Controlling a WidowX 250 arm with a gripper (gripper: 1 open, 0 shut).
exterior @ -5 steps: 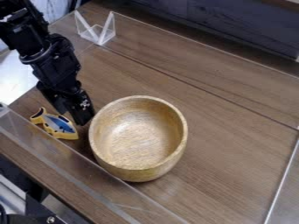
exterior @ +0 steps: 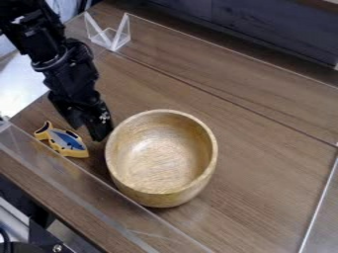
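Note:
My black gripper (exterior: 87, 121) reaches down from the upper left, its tip low beside the left side of a light wooden bowl (exterior: 161, 158). It holds nothing that shows and looks open, though the fingers are dark and hard to make out. A yellow object with blue markings (exterior: 63, 141) lies on the wooden table (exterior: 244, 109), just left of the bowl and below the gripper, apart from its fingertips. The bowl is empty and upright.
A clear plastic stand (exterior: 110, 36) sits at the back left. Clear panels or rails run along the front left and right edges. The table's right is clear, with a dark wall behind.
The gripper has shifted slightly to the right, and the bowl has moved a little to the right as well. The yellow object looks unmoved.

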